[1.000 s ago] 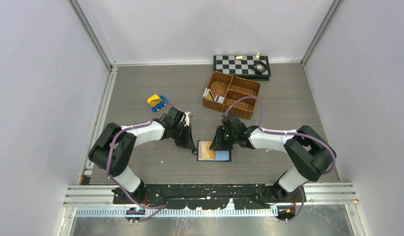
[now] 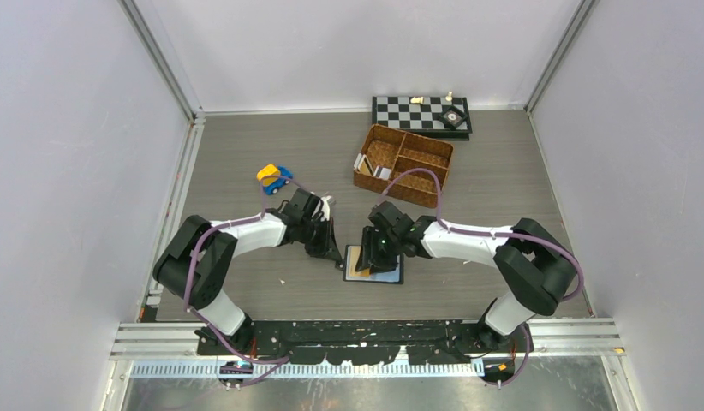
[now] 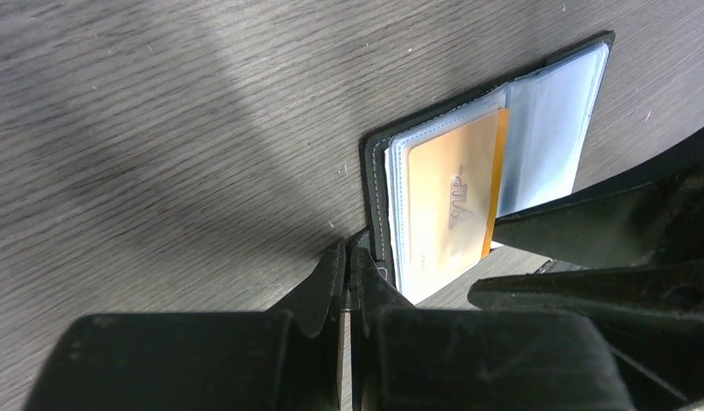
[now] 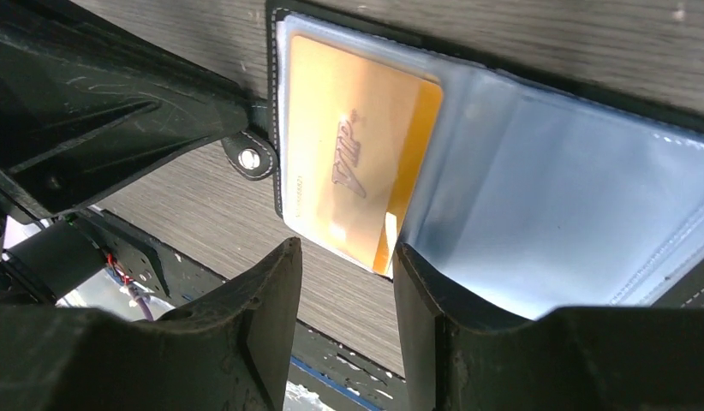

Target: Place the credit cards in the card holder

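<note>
The card holder [image 2: 388,277] lies opened flat on the table, black outside with clear bluish pockets. An orange-and-gold card [image 3: 451,197] sits inside its left pocket, with the orange strip along the pocket's opening. My left gripper is shut on the holder's left edge, by the small tab with a metal snap [image 4: 249,158]. Over the card's orange edge, my right gripper stands open with nothing between its fingers. The holder's right pocket [image 4: 580,197] looks empty. From above, the right gripper partly covers the holder.
A wicker basket [image 2: 421,185] with compartments stands behind the holder, several cards [image 2: 382,173] in its left side. Farther back is a chessboard [image 2: 406,114]. A yellow-and-blue toy car [image 2: 274,178] rests at back left. Bare table surrounds the holder.
My right gripper has come left over the card. The left gripper has stayed on the holder's edge.
</note>
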